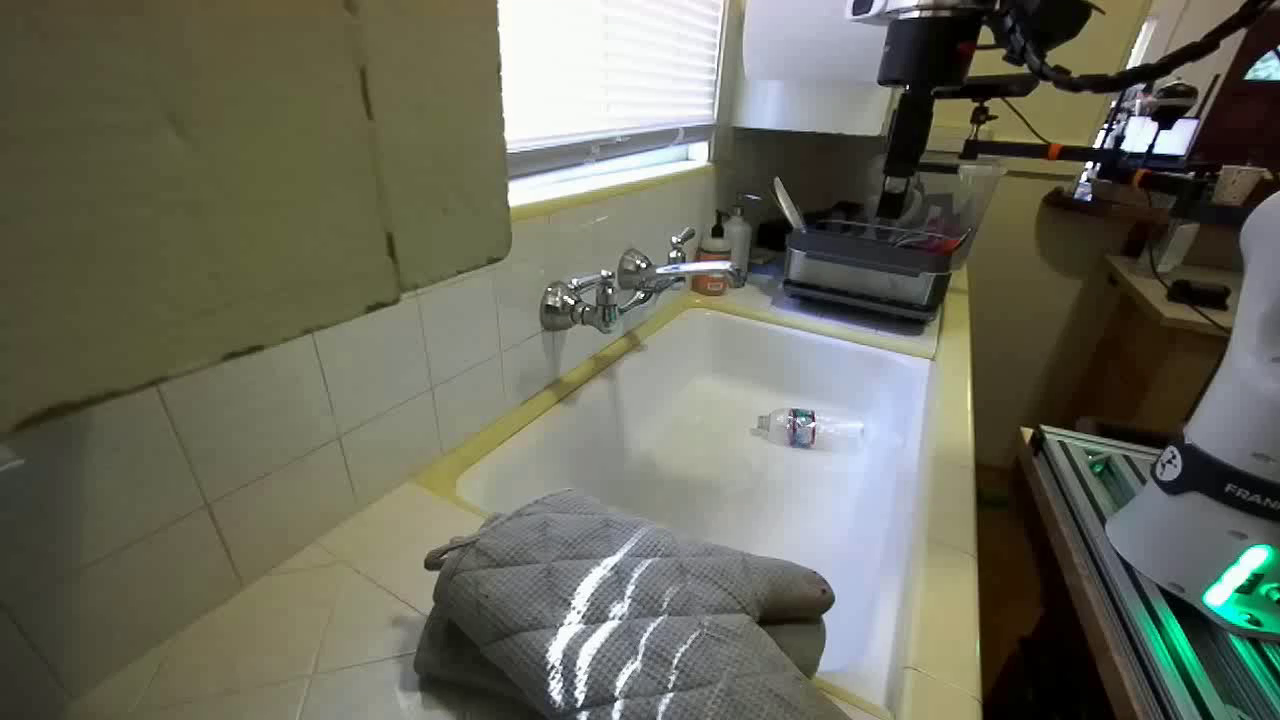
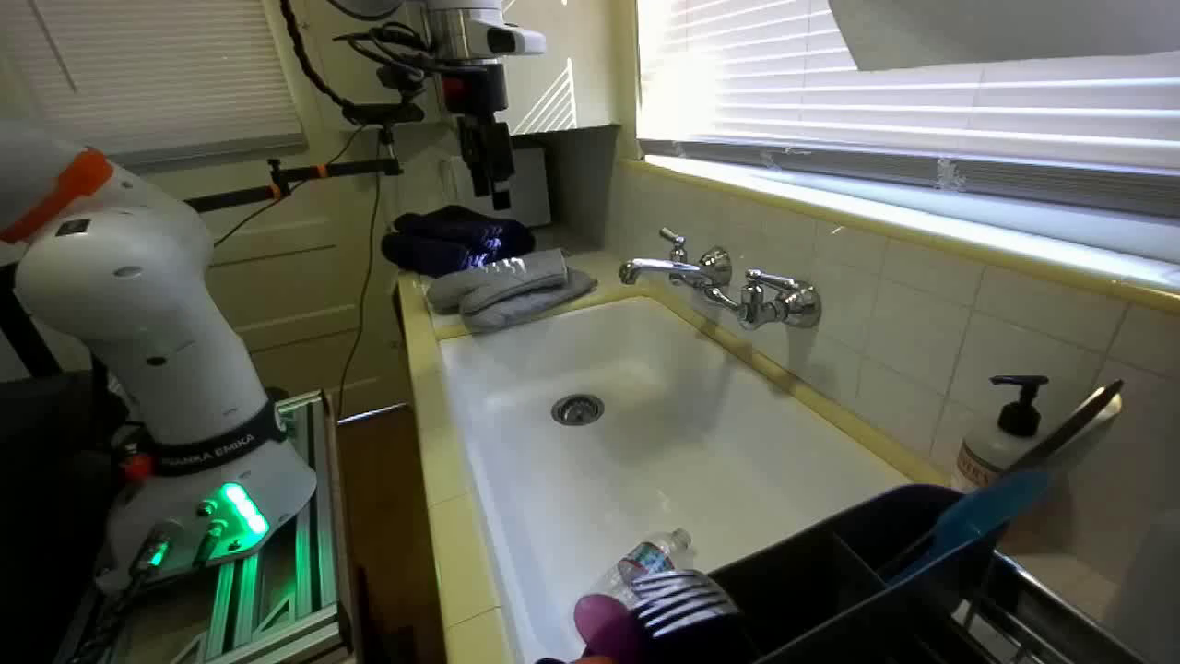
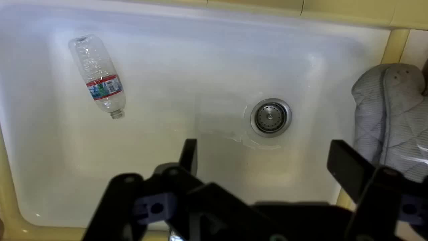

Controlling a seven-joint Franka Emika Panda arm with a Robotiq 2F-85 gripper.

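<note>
A clear plastic bottle with a red and blue label lies on its side in the white sink. Its neck, with no cap visible, points toward the sink's middle; the bottle also shows near the dish rack end in exterior view 1. High above the basin, my gripper hangs with its fingers spread wide and nothing between them. From the other side, the gripper appears well over the counter, apart from everything below. A metal drain sits in the sink floor, away from the bottle.
Grey oven mitts rest on the counter at one sink end, with dark mitts behind. A dish rack with utensils and soap bottles stand at the other. The faucet juts from the tiled wall over the basin.
</note>
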